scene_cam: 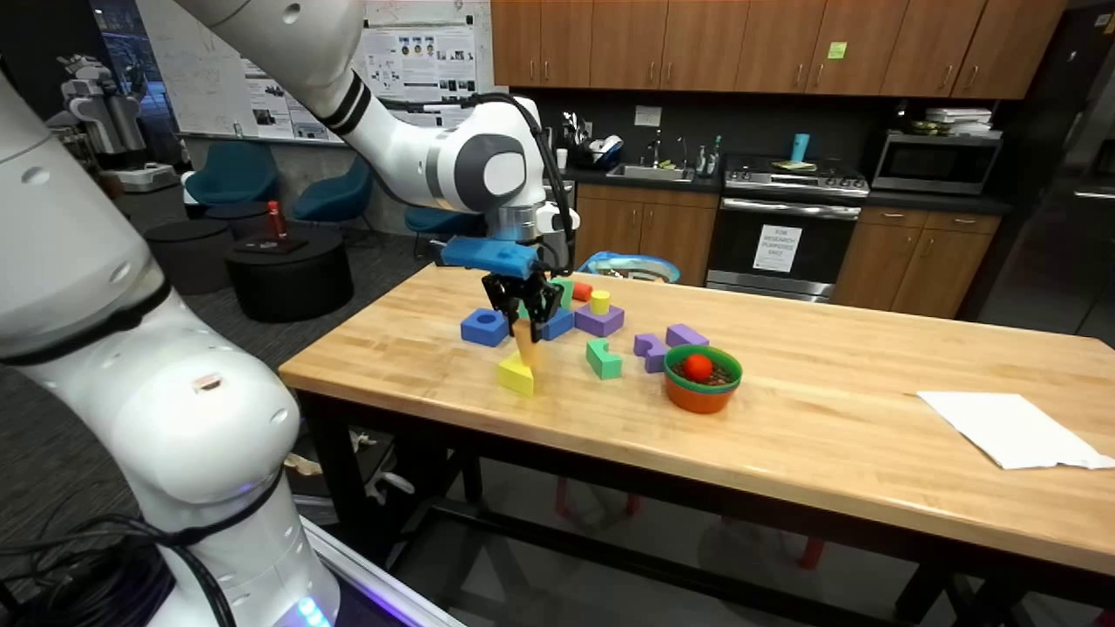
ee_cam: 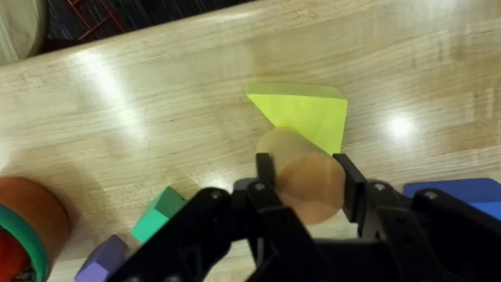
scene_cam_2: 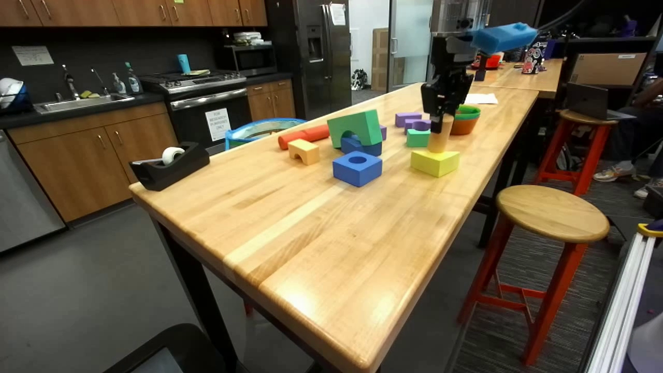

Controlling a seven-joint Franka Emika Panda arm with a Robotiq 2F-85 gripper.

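Observation:
My gripper (scene_cam: 525, 317) is shut on a tan-orange cylinder (scene_cam_2: 441, 138), which points down between the fingers. Right below and beside it lies a yellow triangular block (ee_cam: 307, 115), flat on the table. In the wrist view the cylinder (ee_cam: 310, 181) overlaps one slanted side of that block. It looks to be touching or very close to the block (scene_cam: 516, 374); whether its lower end rests on the table I cannot tell.
A blue block with a hole (scene_cam_2: 358, 169), a green arch (scene_cam_2: 356, 128) and several purple pieces stand nearby. A small green block (scene_cam: 603, 359) and stacked bowls (scene_cam: 702, 395) lie to the right in exterior view 1. The table's left end is clear except for a black tape dispenser.

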